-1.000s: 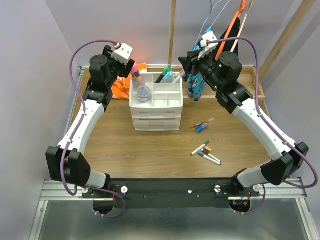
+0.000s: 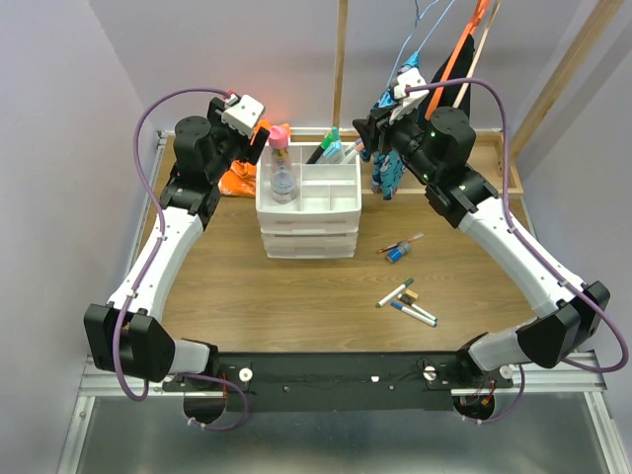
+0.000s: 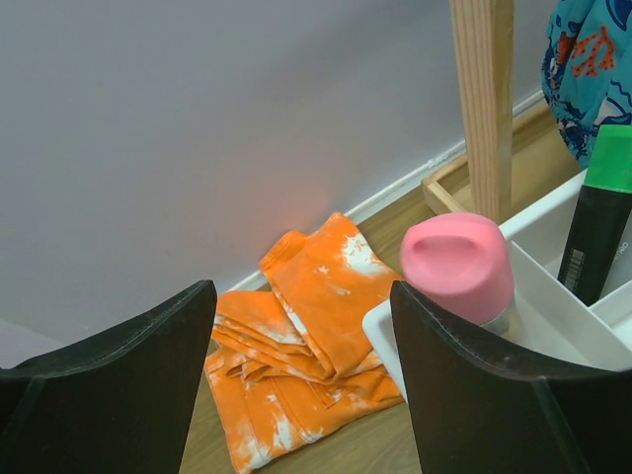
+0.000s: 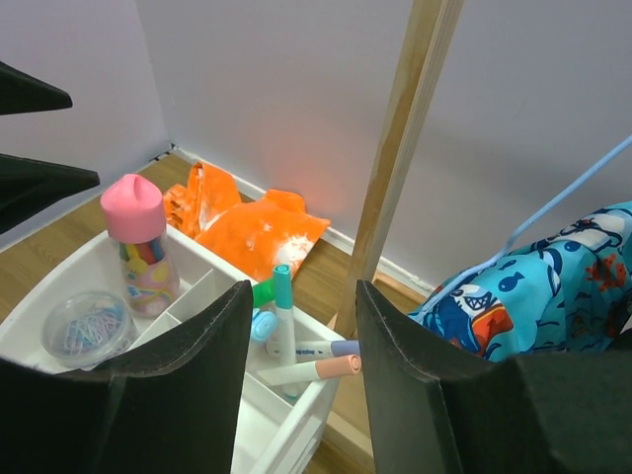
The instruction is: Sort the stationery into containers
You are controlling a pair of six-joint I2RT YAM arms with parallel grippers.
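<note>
A white organizer (image 2: 311,219) holds the pink-capped clear jar (image 2: 280,158), upright in its left compartment beside a round tub of clips (image 4: 89,331). My left gripper is open just left of the jar, apart from it. In the right rear compartment lean a green-capped black marker (image 2: 318,150), a teal-ended marker (image 4: 284,311) and a peach-ended marker (image 4: 311,371). Above that side hovers my right gripper, its fingers apart with nothing gripped. Several loose white markers (image 2: 393,294) lie on the table at front right.
A blue sharpener-like item (image 2: 398,253) and thin pens lie right of the organizer. Orange cloth (image 3: 326,306) lies behind left. A wooden post (image 4: 395,148) and hanging blue patterned cloth (image 4: 533,286) stand close to the right gripper. The front left table (image 2: 227,296) is clear.
The jar, tilted against the left gripper earlier, now stands upright in the organizer. My left gripper has shifted slightly to the front and right. The right arm has barely moved.
</note>
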